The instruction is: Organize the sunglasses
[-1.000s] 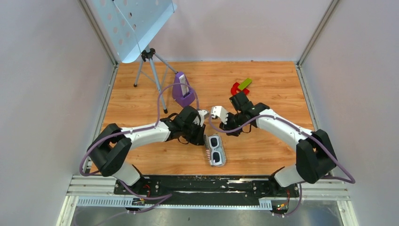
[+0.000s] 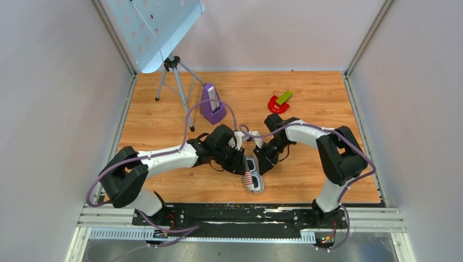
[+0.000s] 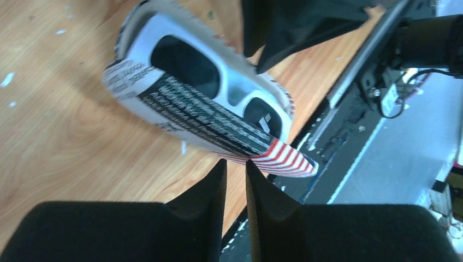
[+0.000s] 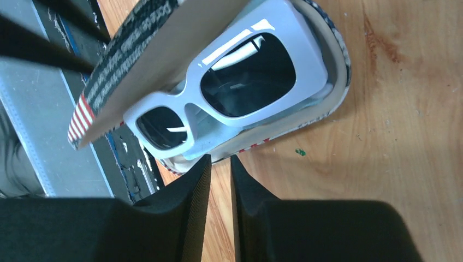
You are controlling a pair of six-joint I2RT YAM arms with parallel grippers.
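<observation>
White sunglasses with dark lenses [image 4: 248, 76] lie in an open case [image 2: 256, 183], its striped lid [image 3: 207, 125] tilted part way over them. My left gripper is at the lid's outer side in the left wrist view, fingers close together; whether they grip the lid's edge is unclear. My right gripper is at the case's opposite rim, its fingertips a short way apart.
A purple metronome [image 2: 213, 112] and a tripod stand behind the left arm. A red piece [image 2: 275, 107] and a green block [image 2: 284, 97] lie at the back right. The front table edge is close to the case.
The right gripper has moved down and left to the case. The left gripper has shifted slightly right, and the lid now leans further over the sunglasses.
</observation>
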